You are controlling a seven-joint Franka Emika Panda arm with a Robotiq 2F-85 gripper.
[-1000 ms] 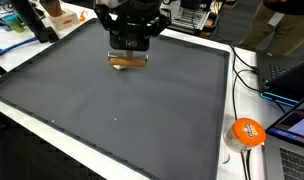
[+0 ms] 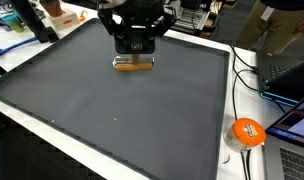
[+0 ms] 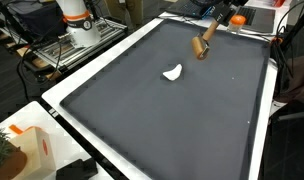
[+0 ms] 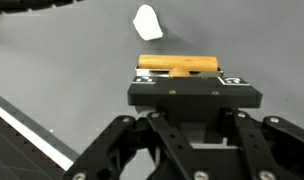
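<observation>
An orange-brown T-shaped tool with a silvery strip along its crossbar (image 2: pixel 134 66) hangs below my gripper (image 2: pixel 135 46). The gripper is shut on its stem, which shows in exterior view 2 as a slanting handle (image 3: pixel 215 27) with the crossbar (image 3: pixel 200 47) at its lower end. In the wrist view the orange bar (image 4: pixel 178 63) lies just beyond the black gripper, whose body hides most of the stem. Whether the bar touches the dark mat is unclear. A small white piece (image 3: pixel 173 73) lies apart from the tool; the wrist view shows it (image 4: pixel 147 22) too.
The dark grey tabletop (image 2: pixel 122 110) is broad and mostly bare. Along its right side stand an orange-topped container (image 2: pixel 245 133) and laptops (image 2: pixel 290 158) with cables. Other objects, including an orange-and-white item (image 3: pixel 32 145), sit beyond the edges.
My gripper and the tool have shifted slightly to the right in exterior view 1. The grip on the tool looks unchanged.
</observation>
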